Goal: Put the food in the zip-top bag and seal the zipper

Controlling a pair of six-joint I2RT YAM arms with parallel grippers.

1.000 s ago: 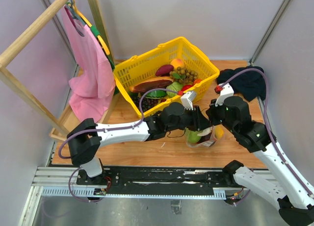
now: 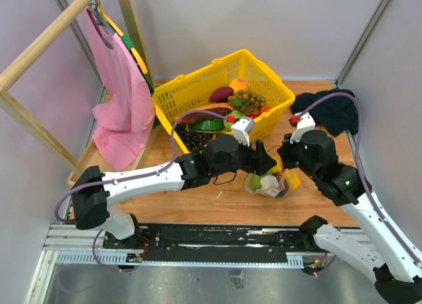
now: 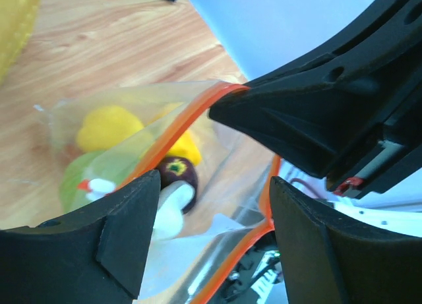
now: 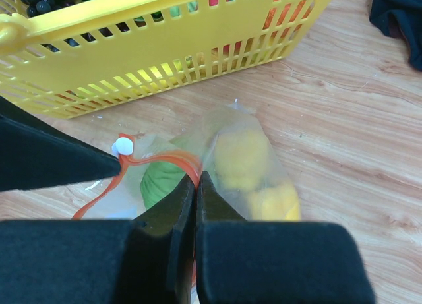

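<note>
The clear zip top bag (image 2: 275,191) stands with its mouth gaping, orange zipper strip (image 3: 158,149) curving along the rim. Inside are yellow food (image 3: 109,127), a green piece (image 4: 160,182), a dark round item (image 3: 178,173) and a white one (image 3: 169,215). My right gripper is shut on the strip at one end of the mouth. My left gripper is open, its fingers apart over the mouth, gripping nothing. In the right wrist view, one left finger (image 4: 79,162) reaches close to the white zipper slider (image 4: 123,146); contact cannot be told.
A yellow basket (image 2: 173,96) full of toy produce stands just behind the bag. Dark cloth (image 2: 337,119) lies at the back right, and a pink garment (image 2: 124,113) hangs from a wooden rack at left. Bare table (image 2: 191,208) lies to the front left.
My left gripper has drawn back to the left from the right gripper, uncovering more of the bag. The right arm has stayed still at the bag's edge.
</note>
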